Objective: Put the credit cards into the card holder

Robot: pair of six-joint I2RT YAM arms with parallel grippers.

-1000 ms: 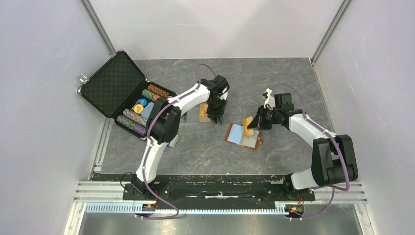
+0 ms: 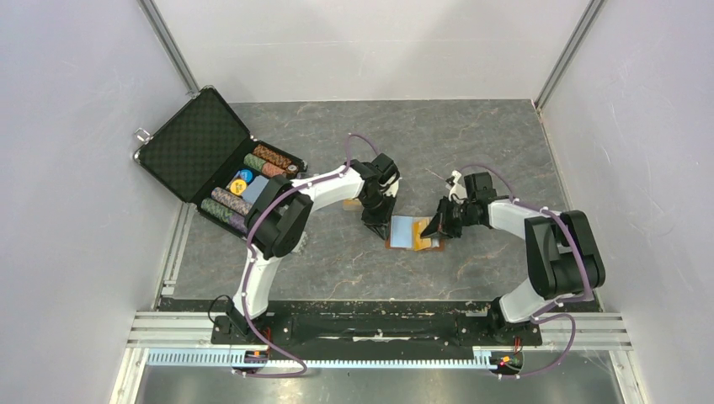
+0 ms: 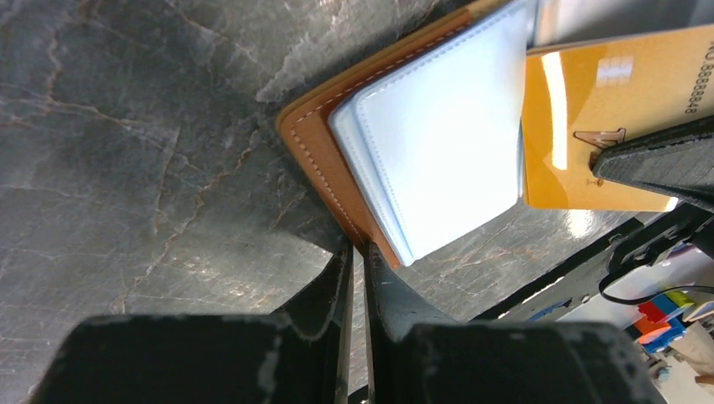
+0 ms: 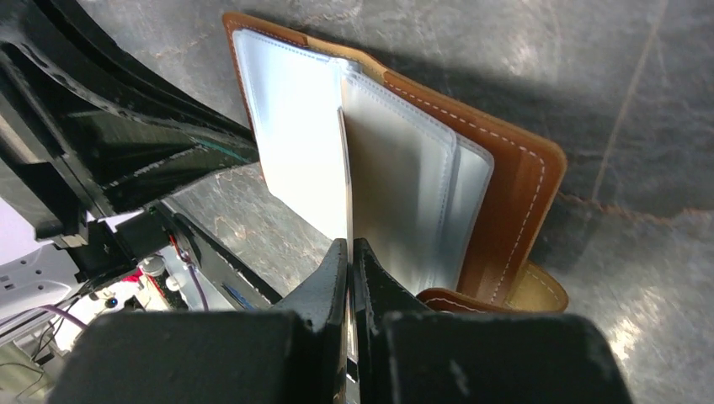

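Observation:
The card holder, a brown wallet with clear sleeves (image 2: pixel 402 232), lies spread on the table between my grippers. My right gripper is shut on a gold card, which stands edge-on over the sleeves in the right wrist view. Whether the card's lower edge is inside a sleeve cannot be made out. At the holder's left edge is my left gripper, its fingertips a narrow gap apart and touching the corner of the brown cover (image 3: pixel 324 181); whether they pinch the leather is unclear.
An open black case (image 2: pixel 195 145) with chips and cards stands at the left. Part of another gold item (image 2: pixel 351 204) shows beside the left arm. The table (image 2: pixel 337 273) in front of the holder and behind it is clear.
My left gripper has come forward and right to the holder's edge. The right gripper has brought the gold card down and slightly left over the holder, which has turned a little straighter.

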